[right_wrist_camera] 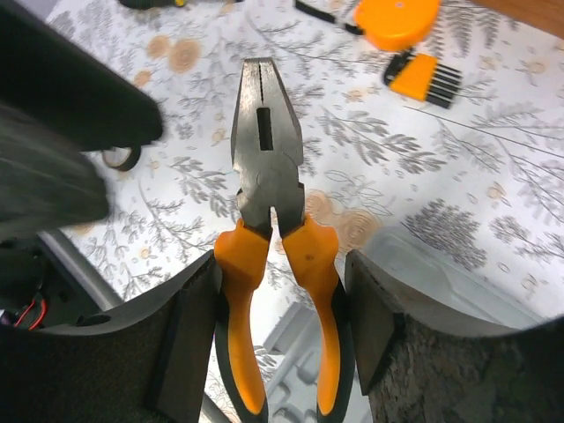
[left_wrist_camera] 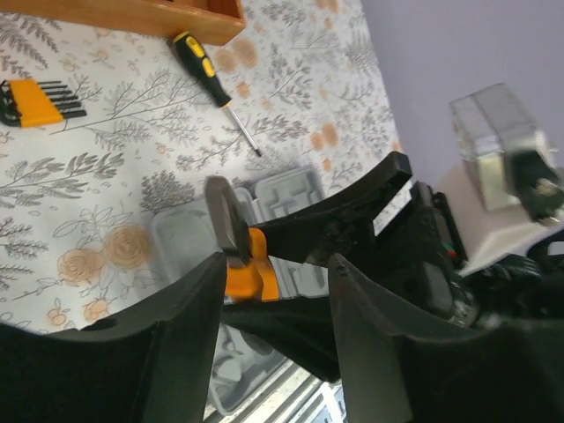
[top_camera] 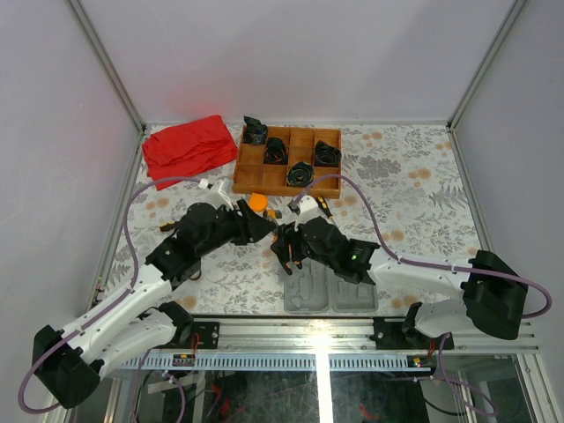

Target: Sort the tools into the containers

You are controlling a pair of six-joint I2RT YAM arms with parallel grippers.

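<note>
Pliers with orange and black handles (right_wrist_camera: 322, 264) stand between the fingers of my right gripper, which is shut on the handles. Their grey metal head points away from it. My left gripper is partly open with an empty gap, close to the pliers' head (left_wrist_camera: 227, 218). Also on the table are a yellow-black screwdriver (left_wrist_camera: 201, 69), an orange hex key set (left_wrist_camera: 40, 103) and an orange tape measure (right_wrist_camera: 397, 22). Two grey trays (top_camera: 307, 295) lie side by side at the front; a wooden compartment box (top_camera: 248, 181) stands behind.
Several black rolled items sit in the wooden box. A red cloth (top_camera: 189, 145) lies at the back left. Both grippers are very close together mid-table. The right side of the table (top_camera: 405, 185) is clear.
</note>
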